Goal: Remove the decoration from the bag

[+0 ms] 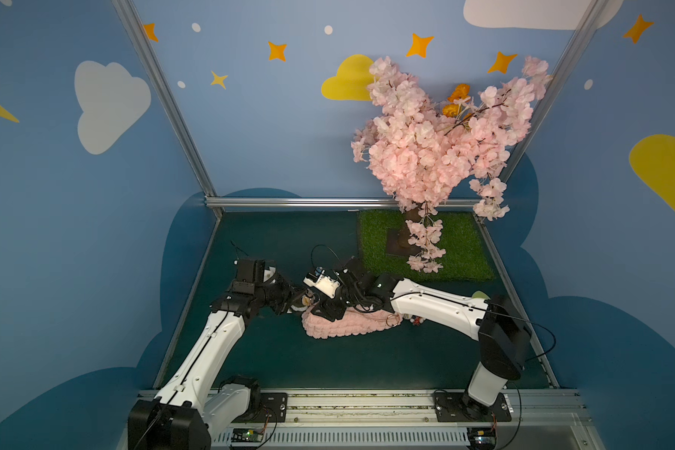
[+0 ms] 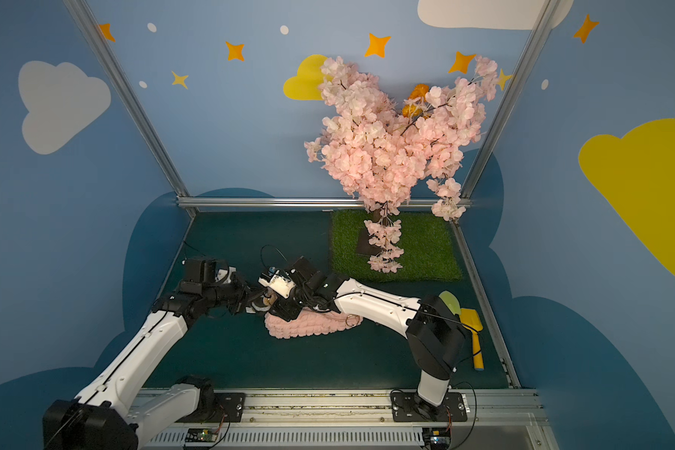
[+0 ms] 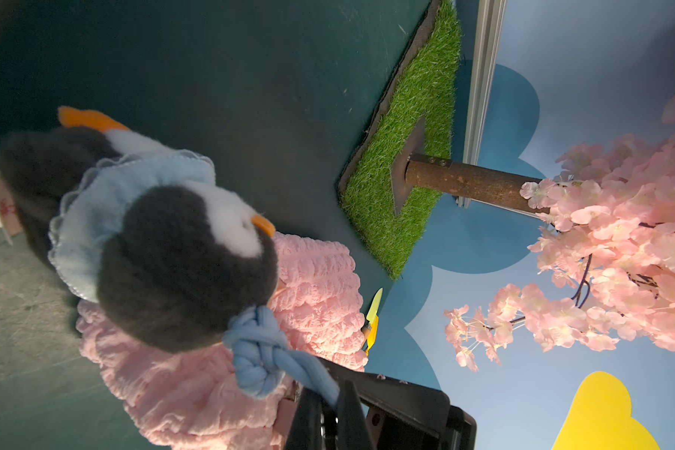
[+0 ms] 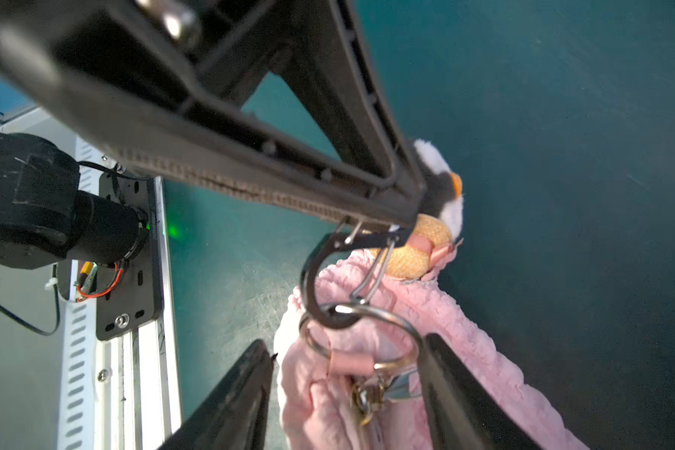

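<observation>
The penguin plush decoration (image 3: 180,262), grey and white with a pale blue collar, lies at the left end of the pink ruffled bag (image 4: 457,360). Its knotted blue cord (image 3: 262,352) runs between the fingers of my left gripper, which is shut on it. Below the left fingertips, a black carabiner (image 4: 315,281) links through the bag's metal ring (image 4: 393,318). My right gripper stands open, its fingers either side of the ring and strap, not closed on them. From above, the arms hide the plush almost completely.
A blossom tree (image 1: 427,150) rises from a grass mat (image 1: 457,255) behind the right arm. A yellow tool (image 2: 474,337) and a pale green piece (image 2: 450,301) lie at the right edge. The front floor is clear.
</observation>
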